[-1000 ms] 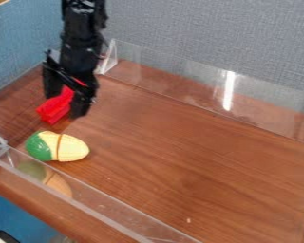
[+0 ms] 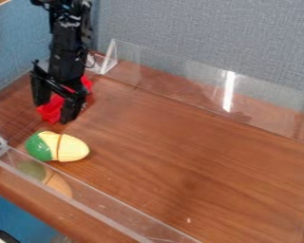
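Observation:
My black gripper (image 2: 58,99) is lowered at the left back of the wooden surface, open, its fingers reaching down around a red object (image 2: 49,111) that is partly hidden behind them. In front of it lies a toy corn or vegetable (image 2: 64,147), pale yellow with a green end, on its side.
Clear plastic walls (image 2: 231,109) edge the wooden surface (image 2: 205,180) at the back and front left. The middle and right of the surface are clear. A small blue item at the far left edge is mostly cut off.
Compared with a second ago, my gripper is lower over the red object and hides more of it. Little differs from a second ago. The corn toy has not moved.

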